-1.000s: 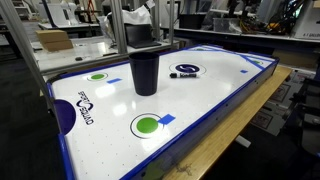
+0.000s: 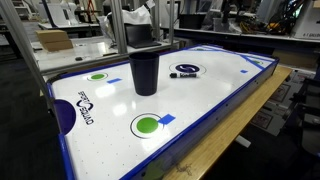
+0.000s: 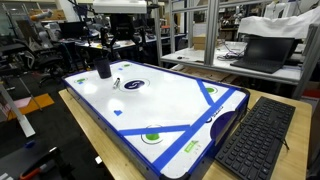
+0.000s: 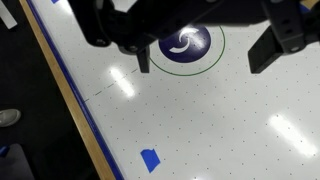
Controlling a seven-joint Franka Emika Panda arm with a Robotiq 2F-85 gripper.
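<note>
In the wrist view my gripper stands open over the white table, its dark fingers (image 4: 266,52) wide apart and nothing between them. Below it the table's blue centre logo (image 4: 185,43) shows within a green ring. A black cup (image 2: 145,74) stands upright on the table in exterior view 1, and the same cup (image 3: 103,68) is near the far end in exterior view 2. To the cup's right lies a small dark marker-like object (image 2: 184,75), close to the logo. Neither cup nor small object is visible in the wrist view.
The air-hockey style table (image 3: 165,104) has blue tape and a raised blue edge. A black keyboard (image 3: 257,138) lies beyond its near end, with a laptop (image 3: 266,53) behind. Most of the white surface is clear.
</note>
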